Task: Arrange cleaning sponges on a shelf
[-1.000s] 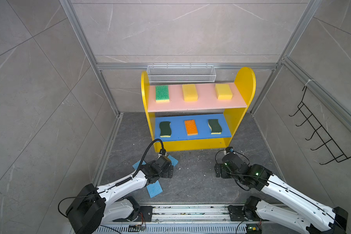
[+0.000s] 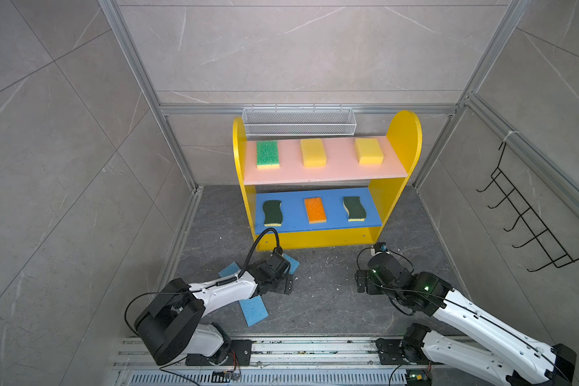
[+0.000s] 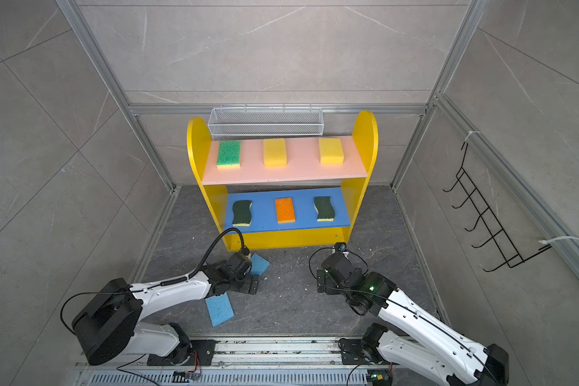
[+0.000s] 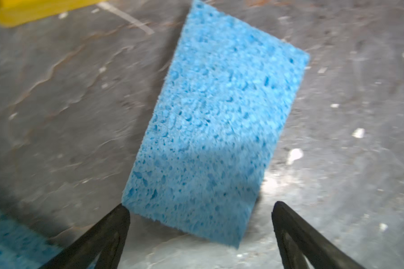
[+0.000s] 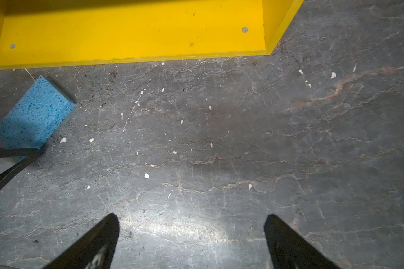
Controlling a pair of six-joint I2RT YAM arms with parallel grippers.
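Blue sponges lie on the floor before the yellow shelf (image 2: 386, 193); one sponge (image 4: 215, 121) is under my left gripper, which is open and empty, and another (image 3: 219, 310) lies nearer the front. Green (image 2: 267, 153) and two yellow sponges (image 2: 313, 151) sit on the pink board. Two dark green sponges (image 2: 272, 212) flank an orange sponge (image 2: 315, 209) on the blue board. My right gripper stands open over bare floor, right of the blue sponges.
A white wire basket (image 2: 298, 122) is behind the shelf. A black hook rack (image 2: 527, 218) hangs on the right wall. The middle floor between my arms is clear.
My left arm has shifted a little to the right and swung its elbow up in the view. The right arm has barely moved; the blue sponge by my left gripper has shifted a little to the right.
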